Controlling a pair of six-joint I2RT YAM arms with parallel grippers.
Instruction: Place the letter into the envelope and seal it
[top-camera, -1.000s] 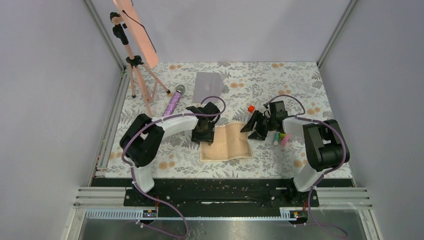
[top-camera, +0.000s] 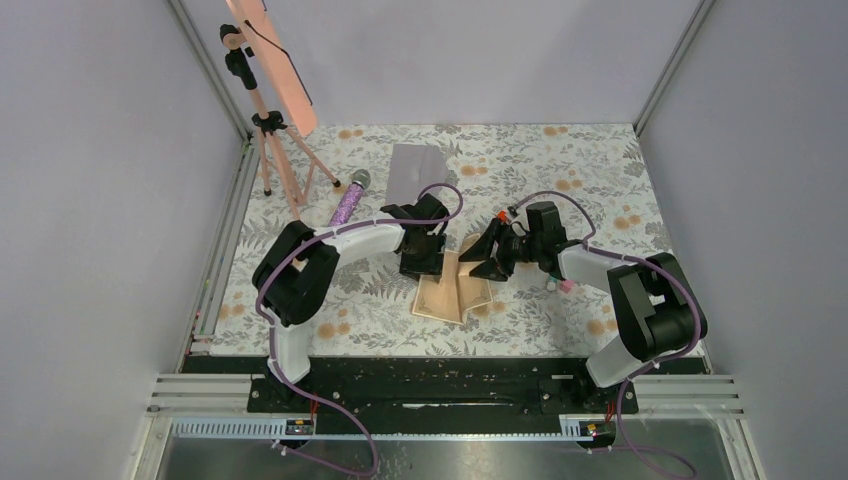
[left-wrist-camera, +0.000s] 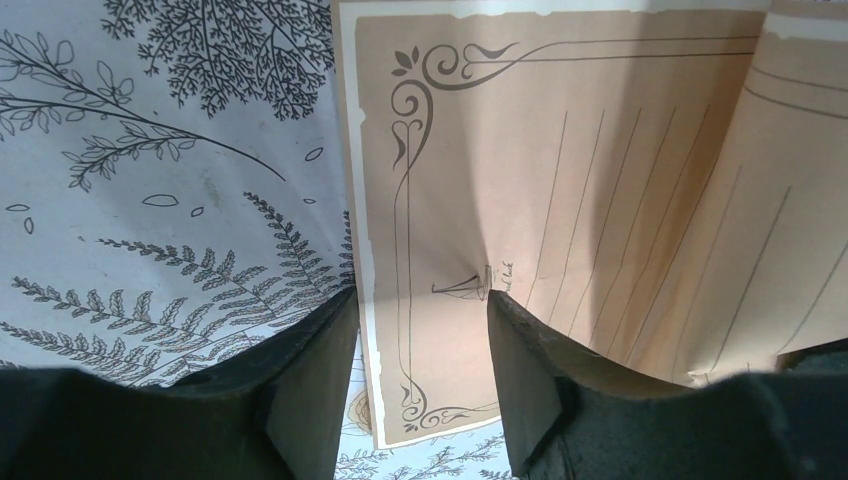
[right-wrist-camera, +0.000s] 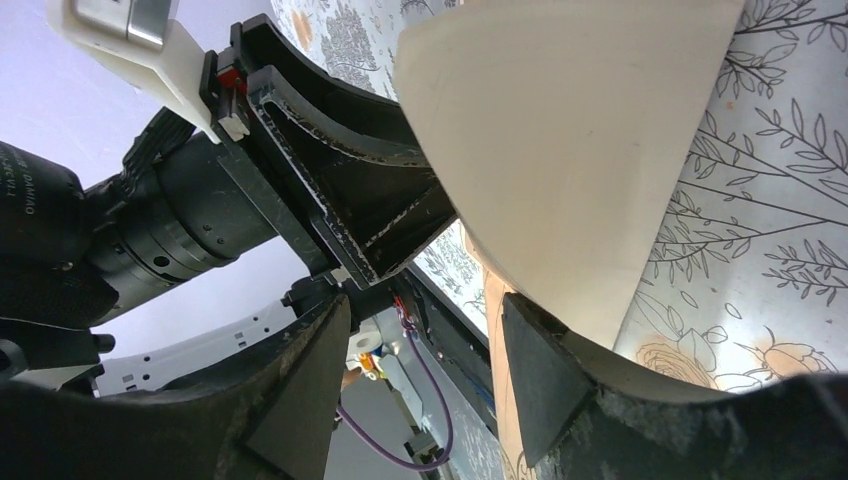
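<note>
The tan lined letter (top-camera: 437, 296) lies on the patterned tabletop, creased down its middle with its right half lifted and curled over. In the left wrist view, my left gripper is over the letter's left part (left-wrist-camera: 440, 200); one finger (left-wrist-camera: 318, 380) is at the left edge. Its fingers are apart over the paper, and any grip there cannot be made out. My right gripper stands part open by the raised half of the letter (right-wrist-camera: 570, 150), which rises beyond its right finger (right-wrist-camera: 560, 390). A plain grey sheet (top-camera: 415, 172) lies behind; whether it is the envelope is unclear.
A purple glitter microphone (top-camera: 347, 204) and a wooden tripod easel (top-camera: 278, 150) stand at the left. Behind the right gripper is a small red object (top-camera: 502, 215). The table's back right (top-camera: 590, 160) is clear.
Both grippers have moved closer together, the left one to the right and the right one to the left. The letter has shifted slightly right, and its right half now bends up and inward.
</note>
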